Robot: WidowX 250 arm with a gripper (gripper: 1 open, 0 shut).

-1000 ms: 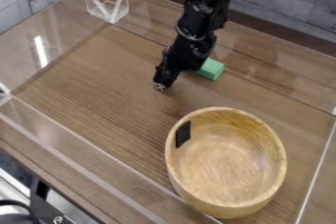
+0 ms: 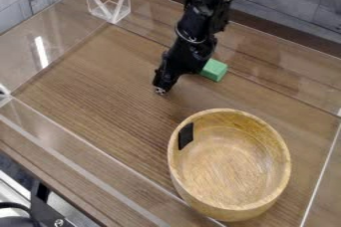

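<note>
The black robot arm reaches down from the top of the view to my gripper (image 2: 170, 78), which is low over the middle of the wooden table. Its fingers look close together; whether anything is between them is too small to tell. A small green block (image 2: 213, 70) lies just right of the gripper, partly behind it.
A large round beige container (image 2: 229, 199) with a dark patch on its rim takes up the front right. A clear plastic V-shaped piece (image 2: 110, 4) stands at the back left. The table (image 2: 80, 92) is clear at the front left and at the back right.
</note>
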